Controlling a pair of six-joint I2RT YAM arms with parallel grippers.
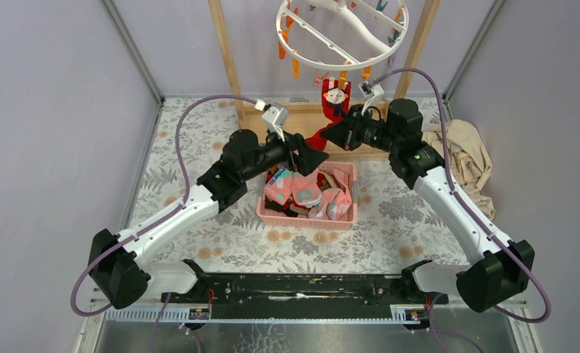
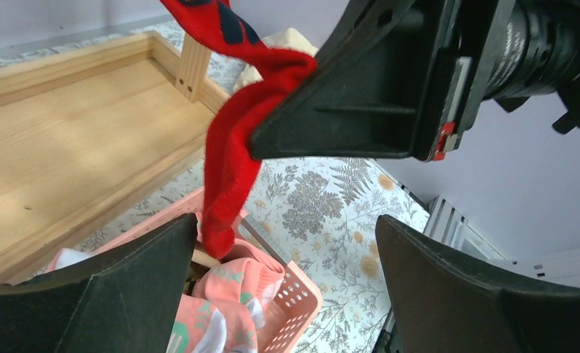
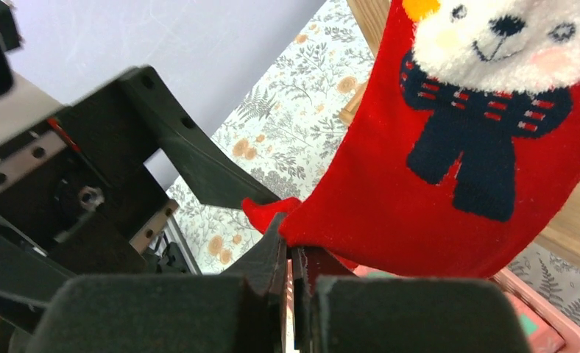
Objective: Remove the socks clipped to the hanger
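Observation:
A red sock [image 1: 334,99] with a bear design hangs from the white hanger [image 1: 295,53] at top; in the right wrist view it [image 3: 449,206] fills the upper right. My right gripper [image 1: 331,132] is shut at the sock's lower part, a bit of red fabric [image 3: 294,228] at its fingertips. My left gripper [image 1: 308,153] is open just below-left, the sock's toe [image 2: 221,220] hanging between or just beyond its fingers in the left wrist view.
A pink basket [image 1: 269,217] of folded socks sits below on the floral surface. A wooden frame [image 2: 66,140] stands behind it. A beige cloth [image 1: 460,162] lies at the right.

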